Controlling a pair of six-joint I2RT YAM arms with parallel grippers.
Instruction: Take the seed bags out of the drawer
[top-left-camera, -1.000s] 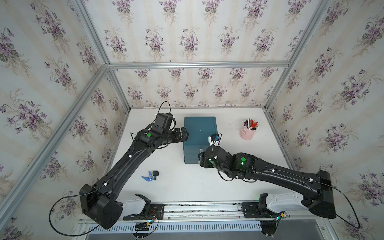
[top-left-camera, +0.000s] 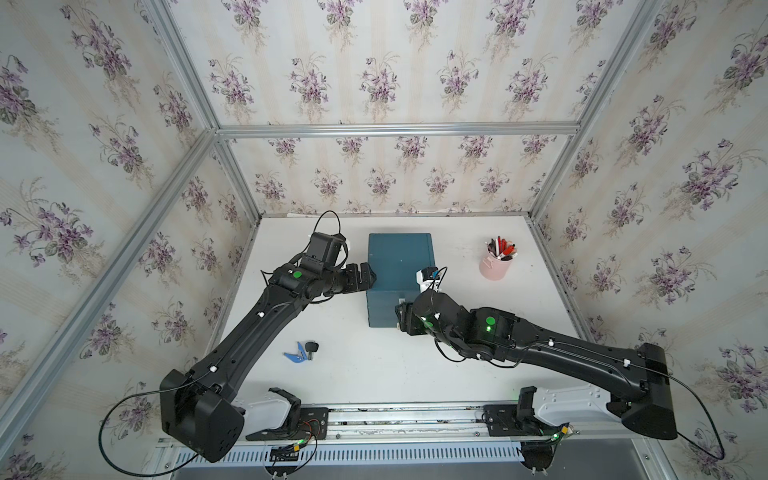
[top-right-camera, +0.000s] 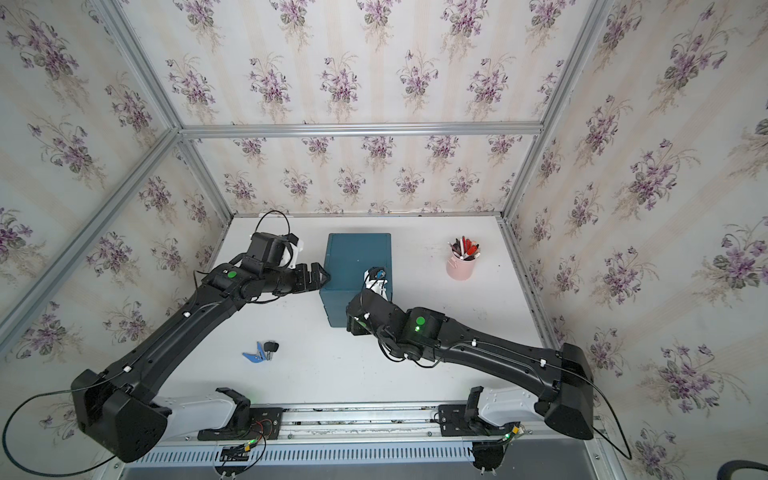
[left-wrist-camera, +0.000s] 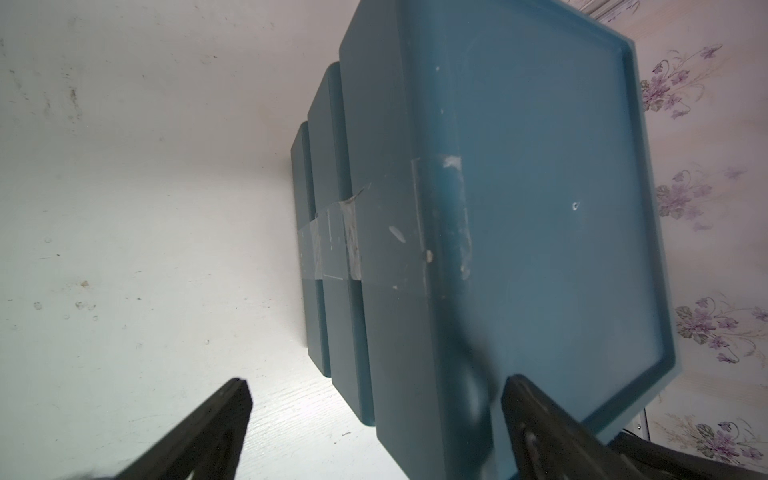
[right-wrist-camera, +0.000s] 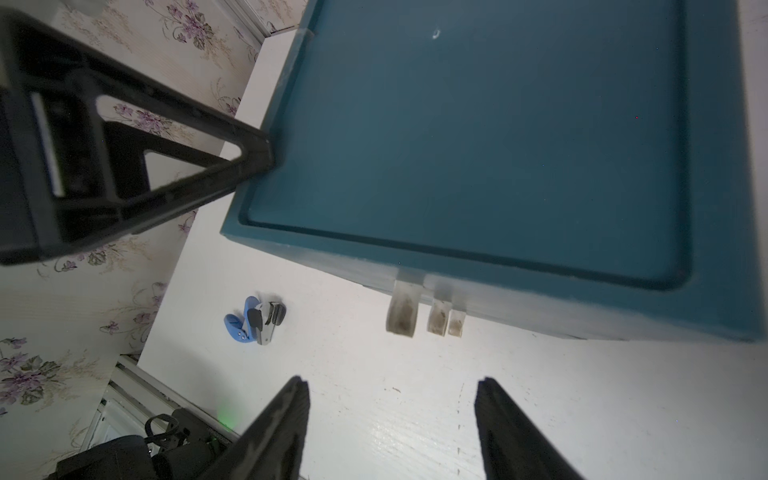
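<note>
A teal drawer unit (top-left-camera: 400, 260) stands at the middle of the table, its front facing the robot. Three clear handles, the largest being the top handle (right-wrist-camera: 404, 308), stick out in a row in the right wrist view; the drawers look closed. No seed bags show. At the unit's left side my left gripper (top-left-camera: 367, 277) is open; in the left wrist view the top edge lies between its fingers, toward the right one. My right gripper hangs before the front, fingers apart, the handles ahead of the gap, nothing between them.
A blue-handled tool (top-left-camera: 296, 353) lies on the table at front left, beside a small black item (top-left-camera: 311, 347). At back right stands a pink cup (top-left-camera: 493, 267) of pens. The table is clear in front of the unit.
Over the last second my left gripper has shifted slightly down, still beside the unit. The right arm has barely moved, and the drawer unit stays in place.
</note>
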